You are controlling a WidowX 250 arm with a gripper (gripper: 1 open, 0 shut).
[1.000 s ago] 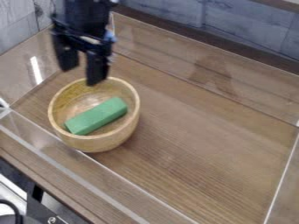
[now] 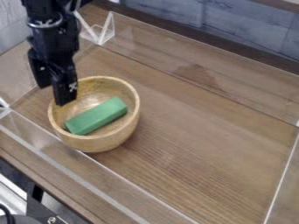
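A light wooden bowl [image 2: 122, 104] rests on the wooden table toward the left, holding a green rectangular block [image 2: 97, 116] lying diagonally. My dark gripper [image 2: 45, 88] hangs at the bowl's left rim, its fingers open, with nothing seen between them. Whether it touches the rim is unclear.
The table [image 2: 211, 114] is bare to the right of the bowl and behind it. A dark surface [image 2: 233, 17] runs along the back right. Light, thin shapes at the top left, behind the arm, are unclear.
My gripper has moved left and lower in the view, from above the back of the bowl to its left rim. The bowl and block look unchanged.
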